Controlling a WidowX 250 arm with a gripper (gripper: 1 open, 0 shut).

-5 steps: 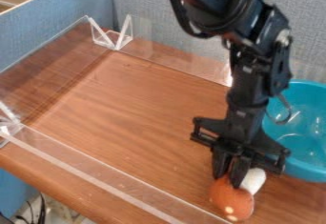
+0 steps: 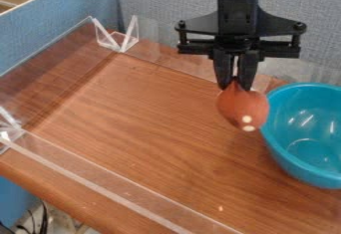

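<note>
My black gripper hangs at the upper right of the camera view, shut on an orange object with pale spots, which is held up just left of a turquoise bowl. The bowl rests on the wooden table at the right edge, partly cut off by the frame.
The wooden table is clear in the middle and left. Clear plastic edging with clear corner brackets runs along its sides. A blue padded wall stands at the left and a grey wall at the back.
My gripper has risen and moved back from the front right with the orange object in it. The white object seen beside it earlier is no longer visible.
</note>
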